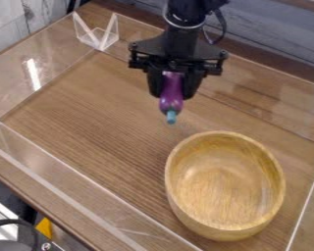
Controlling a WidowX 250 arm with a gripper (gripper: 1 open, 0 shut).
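The black gripper (173, 78) hangs in the upper middle, shut on a purple object (172, 96) with a light blue tip pointing down, held above the wooden table (81, 137). Below and to the right, apart from the held object, a yellow-tan bowl (226, 191) sits empty.
A clear V-shaped holder (99, 33) stands near the back left corner. Bare table fills the left and middle. A tray wall runs along the back. Dark cable and a small yellow piece are at the bottom left corner.
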